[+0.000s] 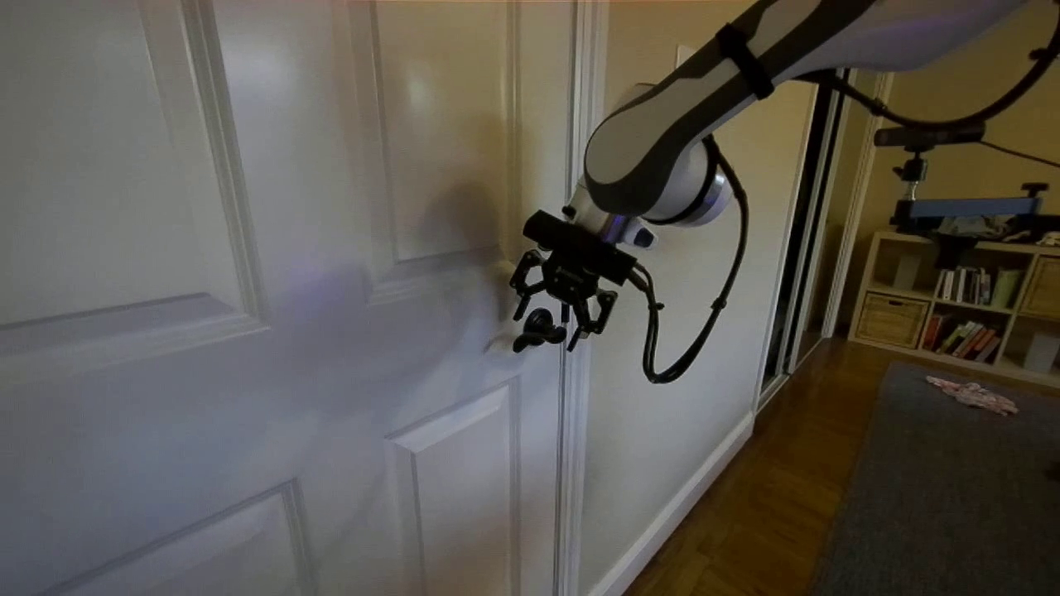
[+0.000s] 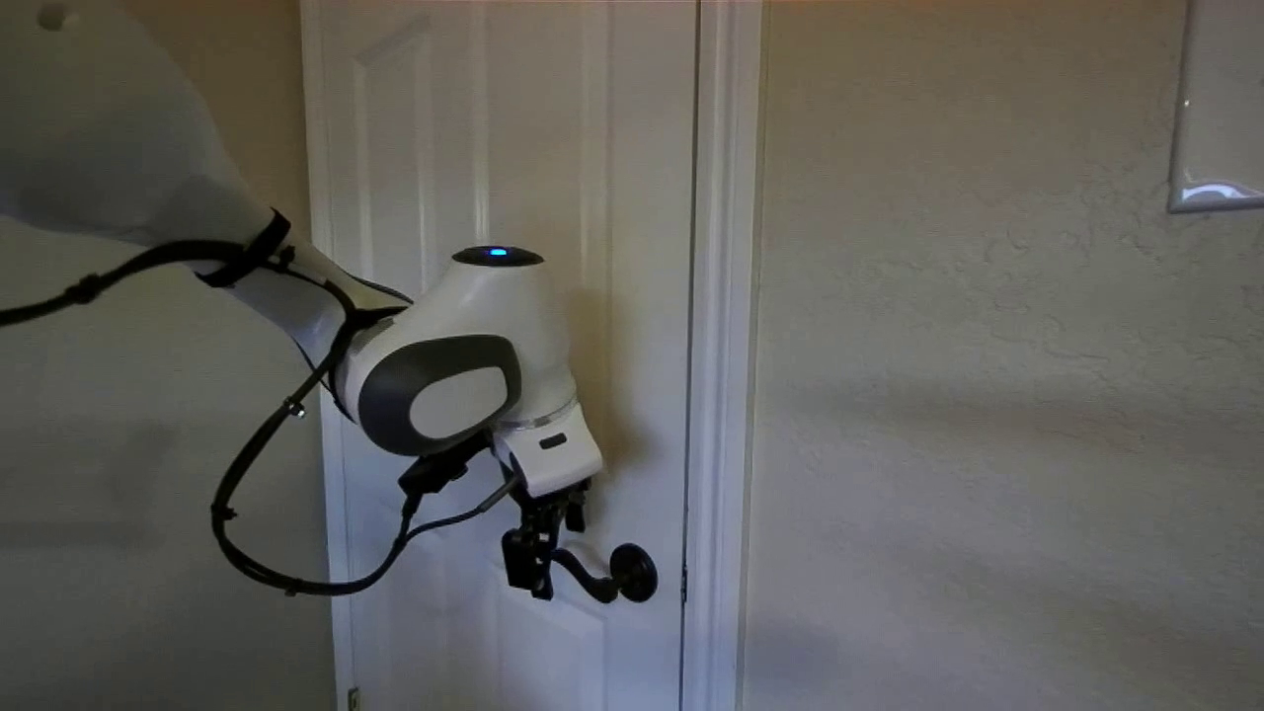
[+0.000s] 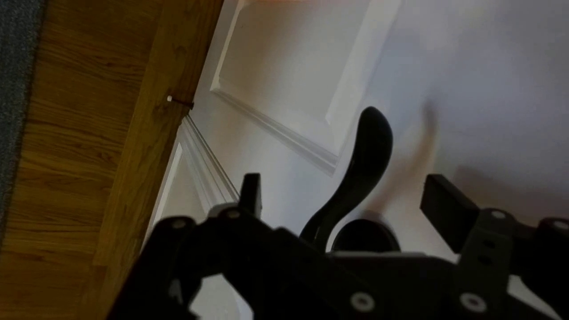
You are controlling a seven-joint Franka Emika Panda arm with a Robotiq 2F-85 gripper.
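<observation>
A dark lever handle (image 3: 368, 146) with a curved arm is mounted on the white panelled door (image 1: 298, 417). My gripper is open in the wrist view, one finger on each side of the handle, with a gap showing on both sides. From exterior view 1, the gripper (image 1: 549, 328) hangs over the handle (image 1: 542, 328), fingers pointing down. Exterior view 2 has the gripper (image 2: 551, 581) at the free end of the handle (image 2: 598, 581); whether they touch I cannot tell. The handle's round base (image 3: 368, 237) is partly hidden behind the gripper body.
The door frame (image 2: 723, 355) and bare wall (image 2: 1007, 415) lie beside the handle. A bookshelf (image 1: 954, 298) and a camera mount (image 1: 964, 207) stand far back right. Wooden floor (image 3: 90, 133) and a grey rug (image 1: 924, 477) are below, with a cloth (image 1: 974, 396) on the rug.
</observation>
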